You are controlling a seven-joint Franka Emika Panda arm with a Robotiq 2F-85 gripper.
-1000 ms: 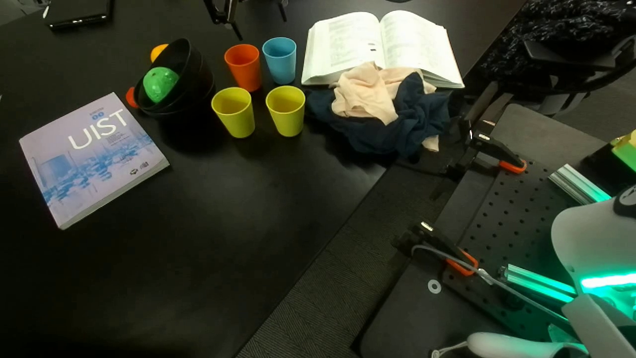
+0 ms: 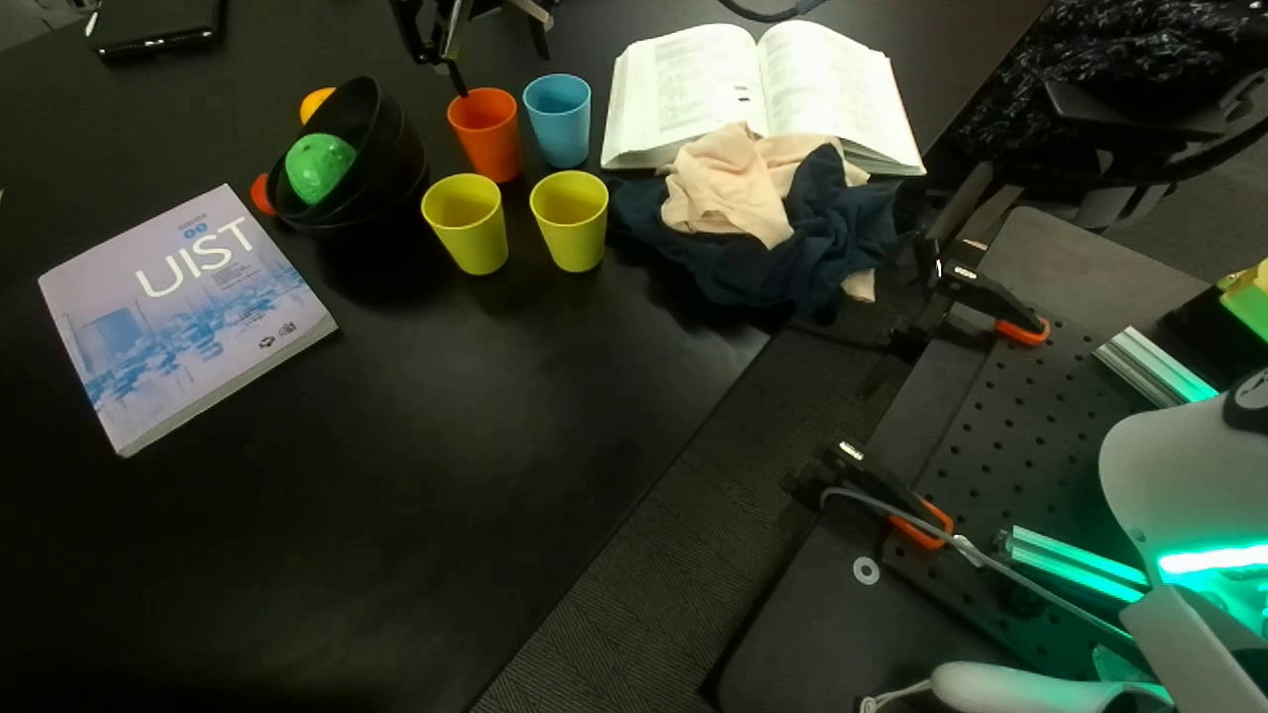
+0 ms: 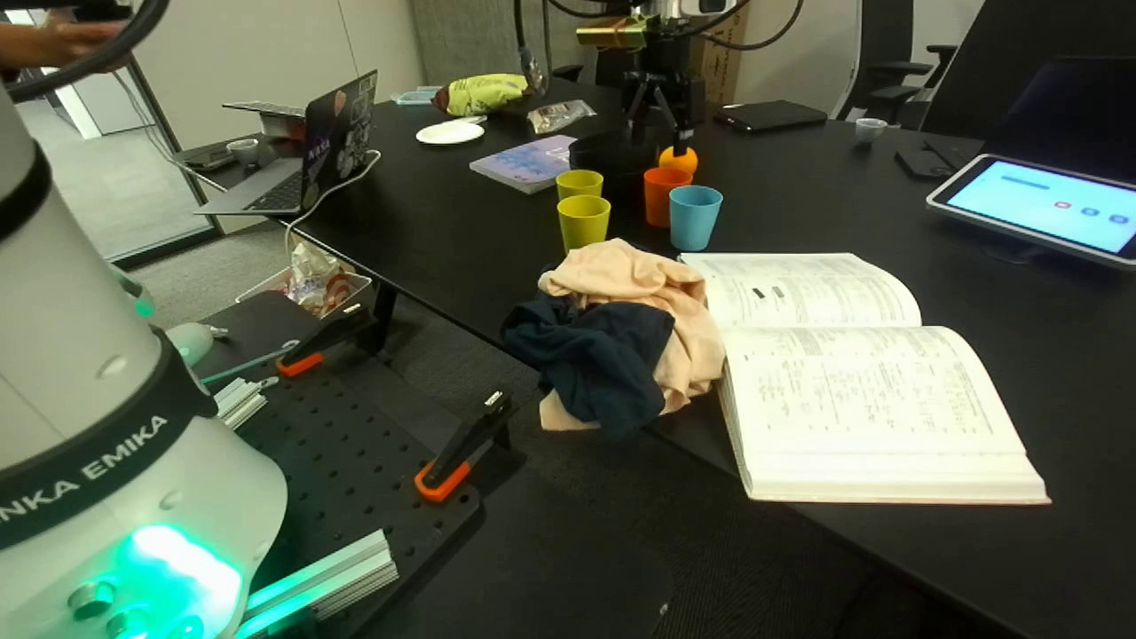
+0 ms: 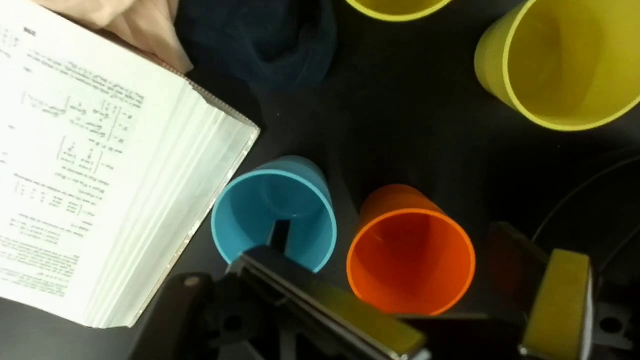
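Note:
My gripper [image 2: 501, 69] is open, just behind and above the orange cup [image 2: 484, 133] and blue cup [image 2: 559, 121]. In the wrist view, one dark finger [image 4: 279, 235] overlaps the opening of the blue cup [image 4: 288, 165]; the other is right of the orange cup [image 4: 390, 201]. Both cups stand upright with empty-looking interiors. Nothing shows held between the fingers. Contact with a cup cannot be made out. Two yellow cups, one on the left [image 2: 465, 224] and one on the right [image 2: 570, 221], stand in front of them.
Black bowls [image 2: 374, 160] with a green ball [image 2: 318, 167] lie left of the cups. An open book [image 2: 684, 89] and crumpled cloths [image 2: 731, 190] are to the right. A UIST book [image 2: 184, 315] lies at left. The front table area is clear.
In exterior view 1, the gripper has come lower and slightly left, closer to the orange cup. A cable now shows at the top edge. The cups have not moved.

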